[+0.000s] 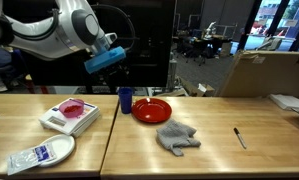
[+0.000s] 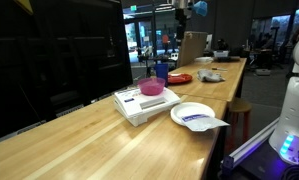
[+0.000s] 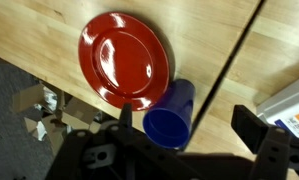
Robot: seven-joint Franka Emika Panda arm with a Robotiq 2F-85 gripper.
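My gripper is open, its fingers (image 3: 251, 128) spread wide with nothing between them. Below it in the wrist view, seen from above, a blue cup (image 3: 169, 122) stands upright beside a red plate (image 3: 139, 75). In exterior view 1 the cup (image 1: 125, 101) is left of the plate (image 1: 152, 112), and the arm hangs high above and to the left of it. A pink bowl (image 2: 152, 88) rests on a white box (image 2: 139, 106). The dark fingers are hard to make out in exterior view 1.
A grey cloth (image 1: 177, 138) lies in front of the red plate. A white plate (image 1: 61, 148) with a packet (image 1: 29, 159) on it is at the front left. A pen (image 1: 240, 138) lies on the right. Between cloth and pen the table is clear.
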